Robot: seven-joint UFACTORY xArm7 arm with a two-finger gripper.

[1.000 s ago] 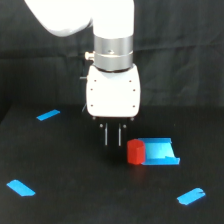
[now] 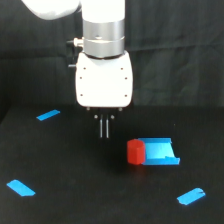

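A small red block [image 2: 136,152] stands on the dark table, at the left edge of a blue tray-like piece [image 2: 159,150]. It covers part of that piece's left side. My gripper [image 2: 104,133] hangs pointing down, to the left of the red block and a little higher in the picture. A narrow dark gap shows between its two thin fingers [image 2: 101,128], with nothing in it. Whether the fingertips touch the table cannot be told.
Flat blue strips lie at the back left [image 2: 48,115], the front left [image 2: 20,188] and the front right [image 2: 191,196]. Bare dark table [image 2: 90,185] spreads across the middle and front.
The arm has shifted left and a little up, away from the red block. Its fingers are closer together than before. The block and the blue pieces have not moved.
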